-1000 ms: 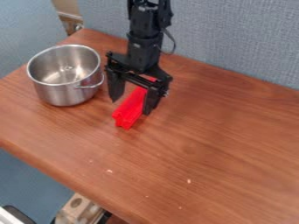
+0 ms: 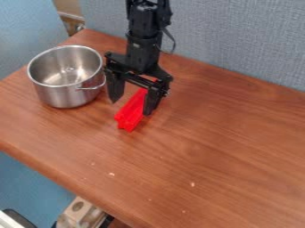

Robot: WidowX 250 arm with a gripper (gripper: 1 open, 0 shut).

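A black gripper (image 2: 134, 89) points down from the top centre, its two fingers spread apart on either side over a red elongated object (image 2: 132, 116) lying on the wooden table. The gripper hides the far end of the red object, and I cannot tell whether the fingers touch it. A steel pot (image 2: 62, 85) with a handle stands just left of the gripper, near the table's left edge.
The wooden table (image 2: 226, 160) is clear to the right and in front. A grey padded wall (image 2: 244, 44) runs along the back. The table's left edge drops off to a blue floor at lower left.
The gripper has shifted very slightly, a little to the left. The pot and the red object look unmoved.
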